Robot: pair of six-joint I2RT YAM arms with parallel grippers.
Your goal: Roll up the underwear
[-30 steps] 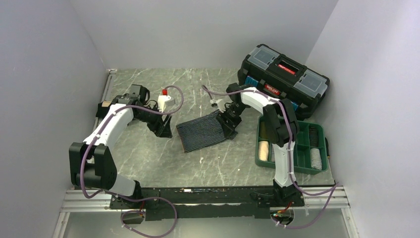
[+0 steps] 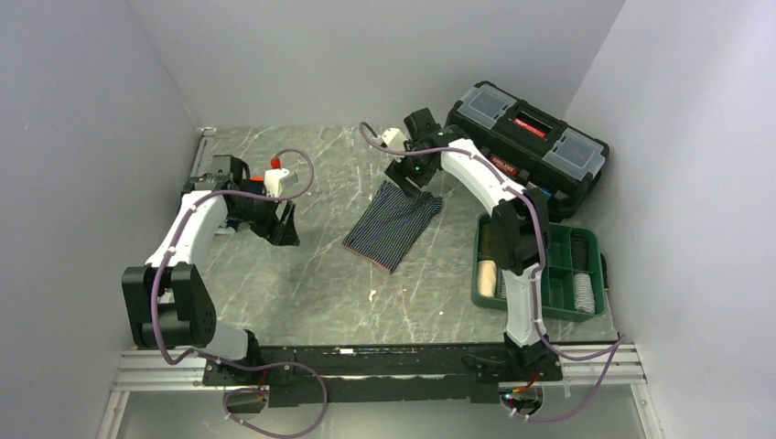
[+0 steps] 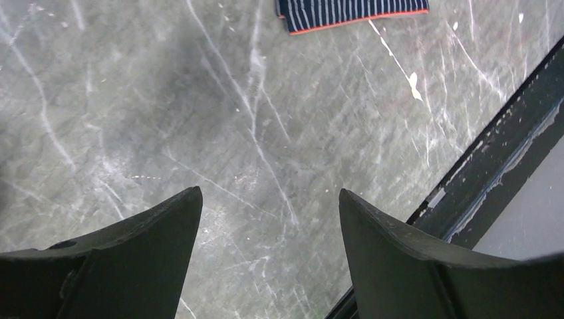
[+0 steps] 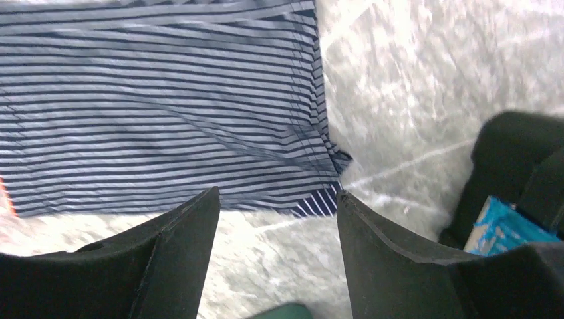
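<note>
The striped dark underwear [image 2: 389, 230] lies spread on the table as a flat slanted rectangle, its orange-edged end toward the front. In the right wrist view the underwear [image 4: 153, 119] has a crease, and one corner is bunched near the fingers. My right gripper [image 2: 409, 187] hangs over its far end, open, with no cloth between the fingers. Off to the left of the cloth, my left gripper [image 2: 286, 235] stands open and empty. Only an orange-edged strip of the underwear [image 3: 352, 12] shows at the top of the left wrist view.
A black toolbox [image 2: 531, 137] stands at the back right. In front of it is a green divided box [image 2: 555, 313] holding rolled items, partly beneath the right arm. The table's front is clear, apart from small white specks.
The underwear has turned, its orange-edged end swinging from left toward the front. My right gripper has moved back and away from the cloth's near corner. My left gripper has drawn left.
</note>
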